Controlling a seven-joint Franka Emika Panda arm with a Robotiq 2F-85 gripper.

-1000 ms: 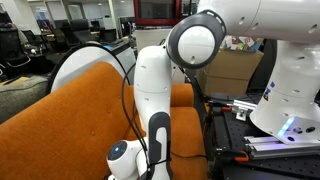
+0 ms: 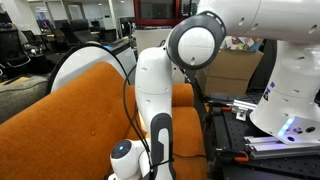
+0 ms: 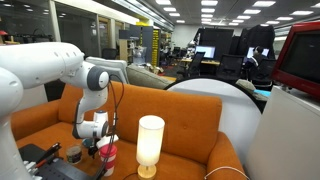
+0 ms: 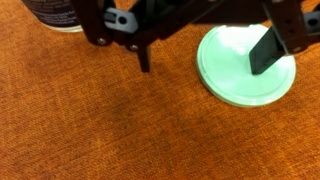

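My gripper stands open above orange fabric in the wrist view, with a wide gap between its black fingers. The right finger overlaps a round mint-green lid or disc (image 4: 236,80); whether it touches cannot be told. At the upper left of that view, the edge of a container (image 4: 55,14) with a dark label shows, partly cut off. In exterior view 2 the arm's lower end hangs over the seat, between a brownish cup (image 3: 74,154) and a red container with a pale band (image 3: 108,160). The fingertips are hidden in exterior view 1.
An orange sofa (image 3: 190,120) fills the surroundings, its backrest behind the arm. A white cylindrical lamp (image 3: 150,138) stands to the right of the red container in exterior view 2. Farther right, the seat is clear. A black cable hangs along the arm.
In exterior view 1 the hand and wrist have shifted slightly to the right over the last second. Nothing else visibly moves there.
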